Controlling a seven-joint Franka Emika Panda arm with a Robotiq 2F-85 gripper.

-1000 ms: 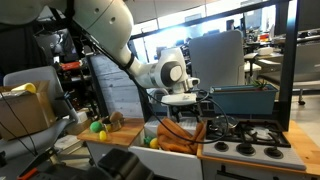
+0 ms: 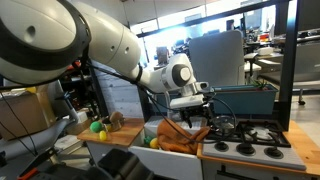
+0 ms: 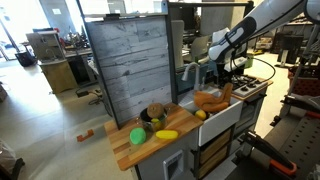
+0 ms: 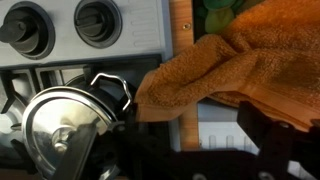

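An orange-brown towel (image 2: pixel 184 138) lies bunched over the sink in exterior view 1, with one end reaching the counter's edge beside the stove. In the wrist view the towel (image 4: pixel 205 75) spreads across the right side, and a folded end hangs over the strip between sink and stove. My gripper is open at the bottom of that view, its dark fingers apart and the towel's end lying in front of them. Exterior view 1 has the gripper (image 2: pixel 187 107) just above the towel; the fingertips are hard to make out there.
A stove (image 2: pixel 255 142) with a lidded silver pot (image 4: pixel 65 130) stands beside the towel. Yellow and green items (image 2: pixel 97 127) lie on the wooden counter at the left. A grey panel (image 3: pixel 140 60) rises behind the counter.
The arm's upper links have swung and look larger at the upper left. The towel sits slightly lower and wider over the sink, its right end now nearer the stove.
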